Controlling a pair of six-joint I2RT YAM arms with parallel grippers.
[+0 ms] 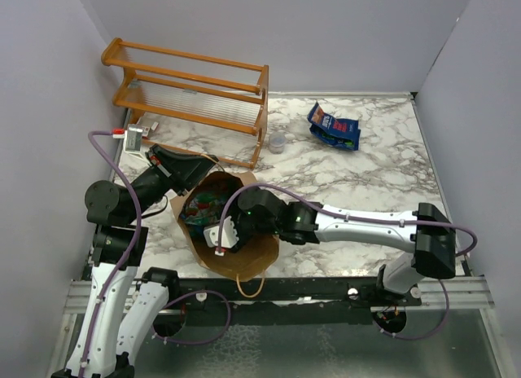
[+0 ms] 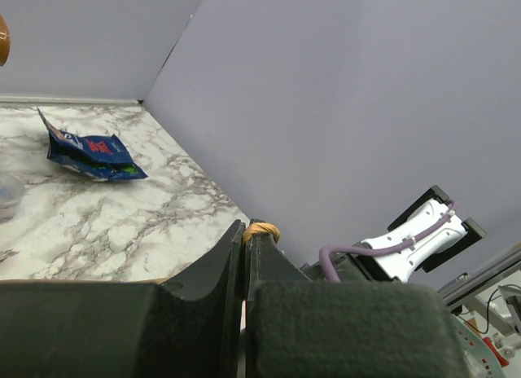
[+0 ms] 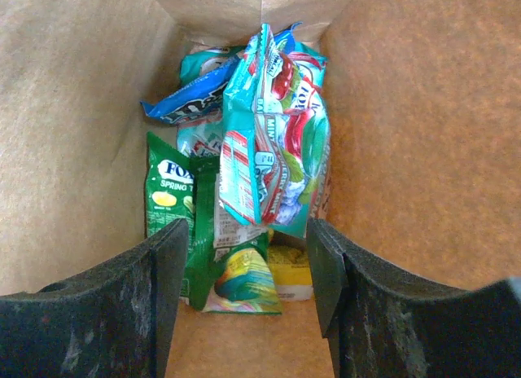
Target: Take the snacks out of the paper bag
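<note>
The brown paper bag (image 1: 240, 257) lies open toward the front. My left gripper is shut on its twisted handle (image 2: 264, 228) at the upper rim. My right gripper reaches down inside the bag, open, fingers either side of the snack packets: a turquoise-and-red packet (image 3: 277, 150) on top, a blue packet (image 3: 183, 101) behind, green FOX packets (image 3: 167, 195) and a yellow item (image 3: 289, 272) below. In the top view the right arm hides much of the bag's inside.
A blue snack bag (image 1: 334, 132) and a clear cup (image 1: 277, 142) stand on the marble table (image 1: 366, 182) behind. A wooden rack (image 1: 187, 93) occupies the back left. The table's right side is clear.
</note>
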